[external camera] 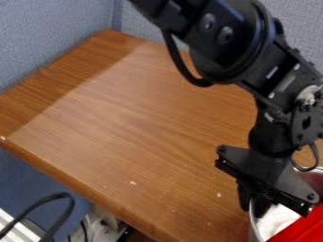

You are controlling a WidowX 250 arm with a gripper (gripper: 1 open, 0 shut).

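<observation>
My gripper [259,189] is low at the right side of the table, pointing down into a white-rimmed container [260,231] at the bottom right corner. A red object [297,229] lies at the container beside the fingertips, with something white next to it. The fingertips are partly hidden; I see nothing clearly held between them.
The wooden table [120,118] is bare across its middle and left. Grey padded walls stand behind it. Black cables and white hardware lie below the table's front left edge.
</observation>
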